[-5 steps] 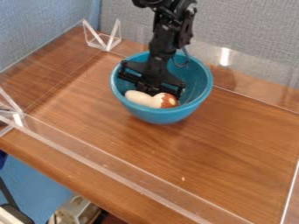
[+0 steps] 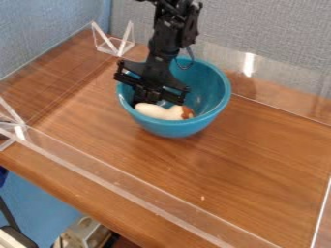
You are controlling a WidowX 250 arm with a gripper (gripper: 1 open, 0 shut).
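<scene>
A blue bowl sits toward the back of the wooden table. Inside it, low at the front, lies a white oblong object with an orange-brown end. My black gripper reaches down from above into the left side of the bowl, just above and behind the white object. Its fingertips are dark and partly hidden by the bowl and the object, so whether they are open or shut does not show.
A small white wire-like stand is at the back left. Bare table lies in front of and right of the bowl. Grey walls close off the back and left, and metal parts show below the table's left edge.
The gripper has moved left within the bowl, and the bowl has shifted slightly left with it. The white object stays at the bowl's front.
</scene>
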